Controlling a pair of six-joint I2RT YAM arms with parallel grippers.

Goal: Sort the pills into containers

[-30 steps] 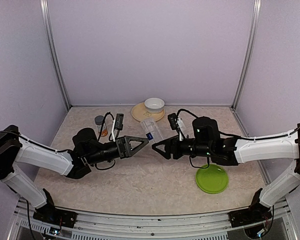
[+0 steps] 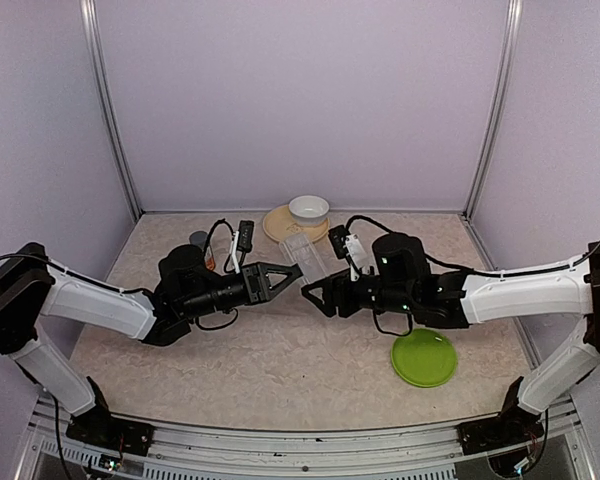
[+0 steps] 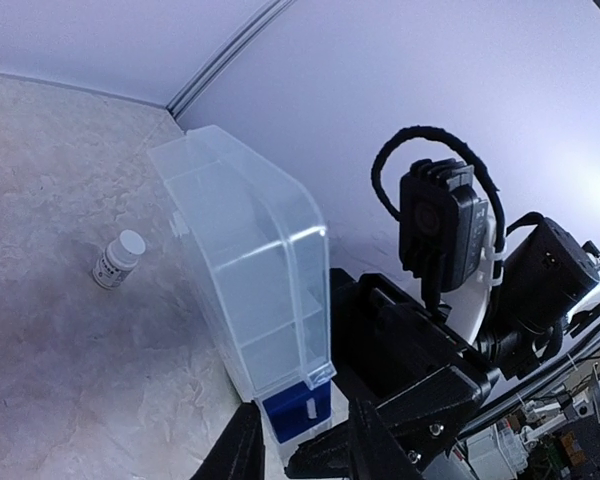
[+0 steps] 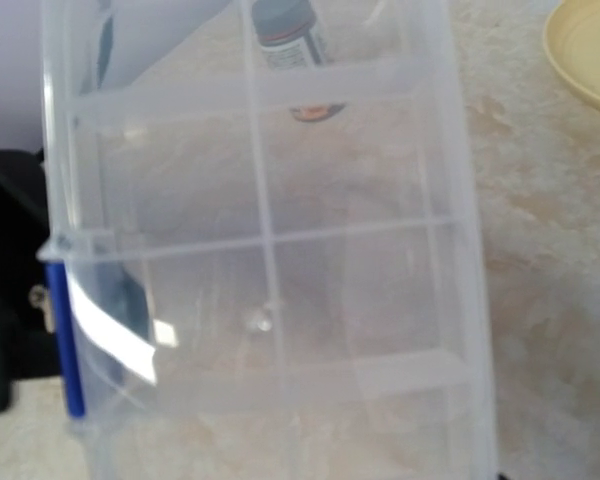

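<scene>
A clear divided plastic box [image 2: 302,252] is held tilted above the table between my two grippers. My right gripper [image 2: 318,294] is shut on its lower part; the right wrist view shows the empty-looking compartments of the box [image 4: 270,240] filling most of the picture. In the left wrist view, my left gripper has its fingers apart, one on each side of the box's blue latch [image 3: 298,410]; whether they touch it I cannot tell. A bottle with a dark cap [image 4: 290,45] appears through the box. A white-capped bottle [image 3: 120,258] stands on the table.
At the back lies a tan plate [image 2: 276,226] with a white bowl [image 2: 308,209] on it. A green plate [image 2: 423,358] sits at the front right. The table's front middle is free.
My left gripper has come right, up to the box, and now covers the blue latch in the top view. The right gripper has shifted slightly left with the box.
</scene>
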